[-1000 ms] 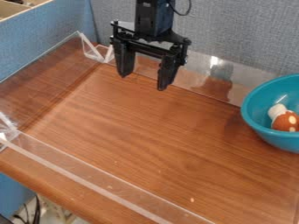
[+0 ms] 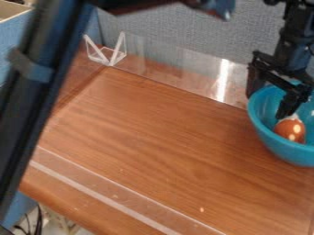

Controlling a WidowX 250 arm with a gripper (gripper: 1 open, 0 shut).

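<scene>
My black gripper (image 2: 274, 92) hangs at the upper right, just over a teal bowl (image 2: 280, 149), its fingers reaching down into the bowl's back part. An orange-red toy (image 2: 291, 130) with some white on it lies in the bowl. The gripper looks open; nothing shows clearly held.
The wooden table (image 2: 147, 165) is clear across the middle. A clear triangular bracket (image 2: 106, 55) stands at the back left, bracing a transparent strip along the grey back wall (image 2: 172, 46). A dark arm segment crosses the left and top of the view.
My gripper has moved right from the back middle to over the teal bowl. A dark arm segment now covers the left side of the view.
</scene>
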